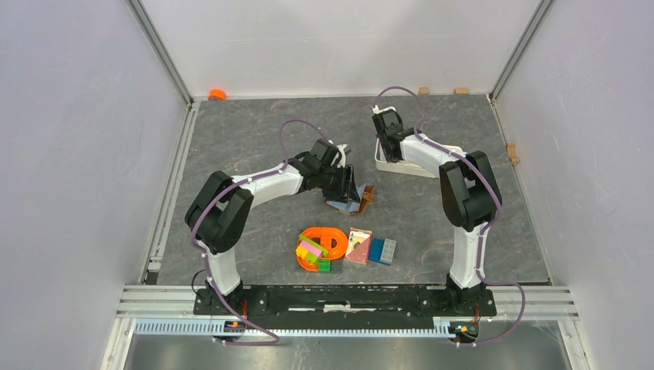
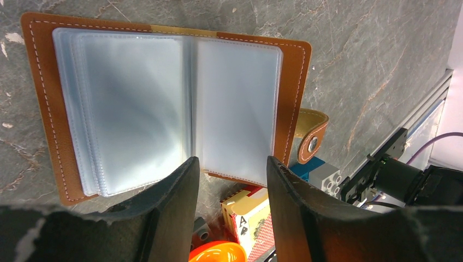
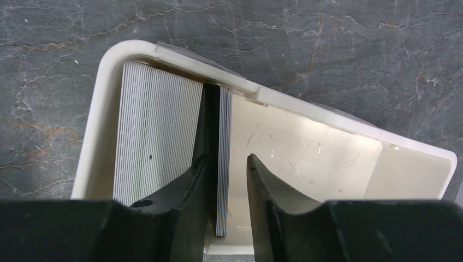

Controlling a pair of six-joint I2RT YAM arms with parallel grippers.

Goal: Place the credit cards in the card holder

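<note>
The brown card holder (image 2: 292, 98) lies open with clear sleeves under my left gripper, which is open with nothing between its fingers. In the right wrist view, a white box (image 3: 409, 164) holds a packed stack of cards (image 3: 153, 131) at its left end, a dark gap, and a thin group of cards (image 3: 224, 142) standing beside it. My right gripper is open over that thin group, one finger in the dark gap, the other over the empty part of the box.
An orange tray (image 1: 337, 239) with coloured blocks, a red card box (image 1: 359, 246) and a blue block (image 1: 382, 250) sit at the front. The left and rear table areas are mostly clear.
</note>
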